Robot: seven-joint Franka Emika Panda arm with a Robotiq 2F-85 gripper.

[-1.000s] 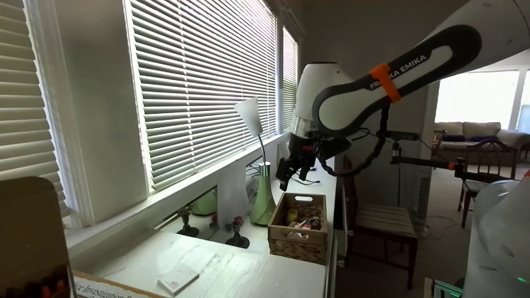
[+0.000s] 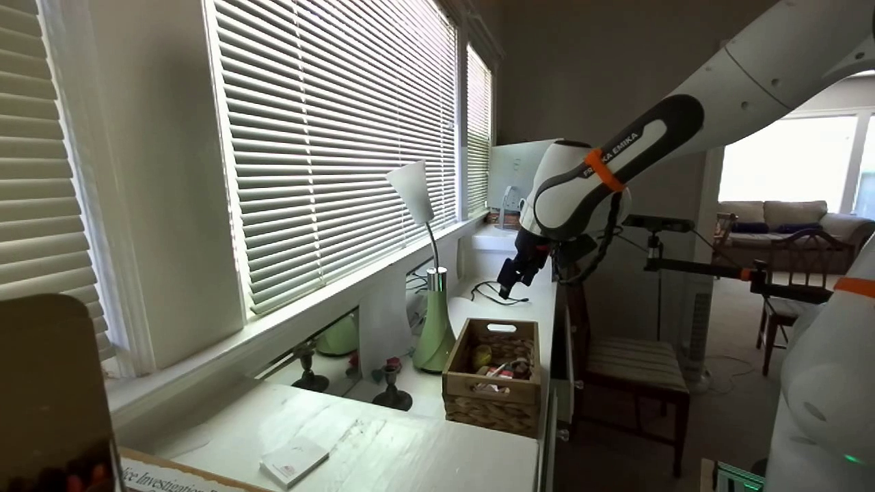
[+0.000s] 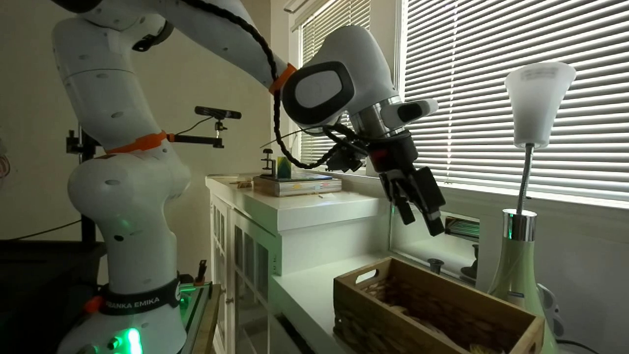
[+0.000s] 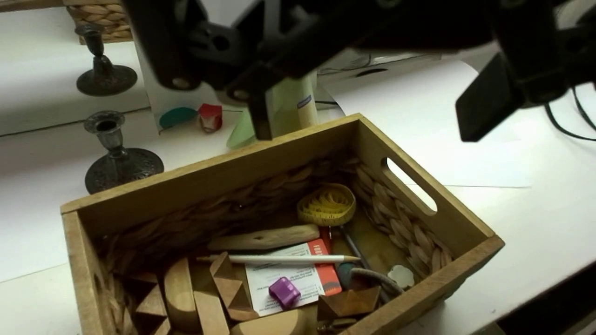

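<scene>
My gripper is open, its two fingers well apart with nothing between them. In exterior view 2 the gripper (image 3: pixel 421 227) hangs tilted above the far side of a wooden box (image 3: pixel 377 289). The wrist view looks down into this box (image 4: pixel 223 167), which has woven inner walls. Inside lie a yellow measuring tape (image 4: pixel 327 205), a white pencil (image 4: pixel 285 259), a purple block (image 4: pixel 285 292), a white and red card (image 4: pixel 262 284), a piece of driftwood (image 4: pixel 265 238) and several wooden blocks (image 4: pixel 181 296). The nearest contents are cut off by the frame's lower edge.
A green lamp (image 2: pixel 435 336) with a white shade stands beside the box, close to the window. A dark candle holder sits near the mirror. A black cable (image 2: pixel 496 291) lies behind the box. The white counter (image 4: pixel 536 223) is bare to the box's right.
In exterior view 1 the arm's wrist and gripper have shifted right and farther back, away from the lamp. The box and lamp stay in place.
</scene>
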